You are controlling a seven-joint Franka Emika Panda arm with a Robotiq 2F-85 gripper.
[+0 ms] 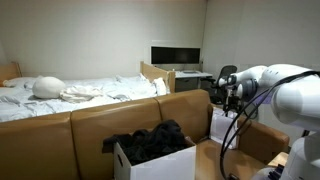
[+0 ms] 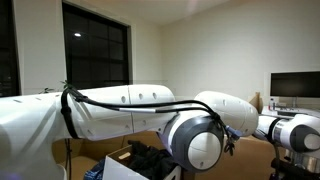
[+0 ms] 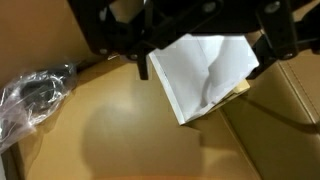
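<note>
Over the right end of the brown couch, my gripper is open, its dark fingers apart in the wrist view. Beneath and between them appears a white box (image 3: 190, 88) with a pale flap. Exterior view 1 has the same white box (image 1: 222, 128) standing on the couch seat below the gripper. Whether the fingers touch the box cannot be told. A second white box (image 1: 158, 170) with black cloth (image 1: 150, 142) heaped in it is at the front middle.
A clear plastic bag (image 3: 35, 98) with something dark inside lies at the left of the wrist view. The couch backrest (image 1: 100, 122) rises behind the boxes. Beyond it are a bed (image 1: 75, 90) with white bedding and a desk with a monitor (image 1: 176, 55).
</note>
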